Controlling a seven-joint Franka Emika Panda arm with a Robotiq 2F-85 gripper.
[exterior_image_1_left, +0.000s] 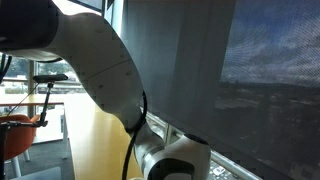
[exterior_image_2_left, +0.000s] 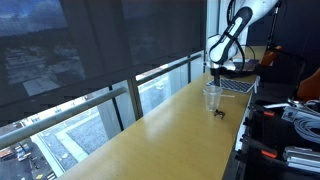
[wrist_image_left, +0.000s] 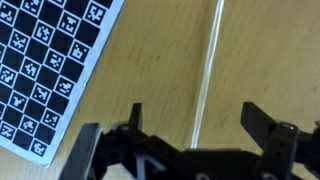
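In the wrist view a thin white rod (wrist_image_left: 207, 75) lies on the wooden table, running lengthwise through the space between the fingers. My gripper is open above the table, one black finger (wrist_image_left: 134, 125) to each side of the rod and nothing held. How high the fingertips are over the rod is hard to judge. Exterior view 1 shows the arm (exterior_image_1_left: 105, 75) reaching down, its fingertips out of frame. In exterior view 2 the arm (exterior_image_2_left: 235, 47) bends over the far right end of the table.
A black-and-white marker board (wrist_image_left: 45, 65) lies left of the rod. Exterior view 2 shows a clear or whitish container (exterior_image_2_left: 212, 97) and a small dark object (exterior_image_2_left: 219, 113) at the table's right. The long table (exterior_image_2_left: 130, 140) is bare to the left. A dark screen (exterior_image_1_left: 225, 75) stands alongside.
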